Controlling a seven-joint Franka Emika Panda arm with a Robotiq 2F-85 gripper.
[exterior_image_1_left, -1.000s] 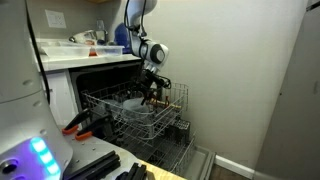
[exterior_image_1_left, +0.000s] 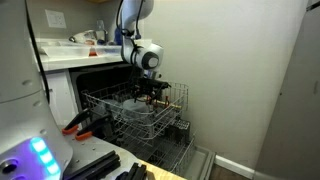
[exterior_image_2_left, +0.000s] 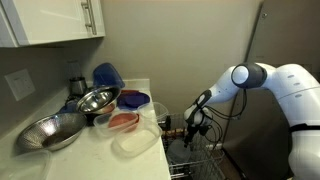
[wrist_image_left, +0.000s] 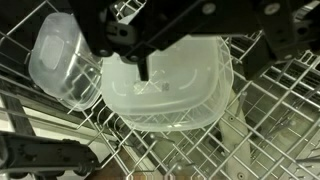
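A clear plastic container (wrist_image_left: 165, 90) lies in the upper wire rack of a dishwasher. A smaller clear container (wrist_image_left: 65, 62) stands to its left in the wrist view. My gripper (exterior_image_1_left: 152, 92) points down low over the rack (exterior_image_1_left: 120, 115); whether it touches anything is too small to tell. Black gripper parts cross the top of the wrist view and cover part of the larger container. The frames do not show clearly whether the fingers are apart or together, or whether anything is between them.
The counter (exterior_image_2_left: 120, 165) beside the rack carries a colander (exterior_image_2_left: 52, 132), a metal bowl (exterior_image_2_left: 97, 99), a blue plate (exterior_image_2_left: 134, 100) and clear containers. A lower rack (exterior_image_1_left: 170, 155) is pulled out beneath. A plain wall rises behind.
My arm's wrist has come down slightly and shifted a little left in exterior view 1. The rack and containers look unmoved there.
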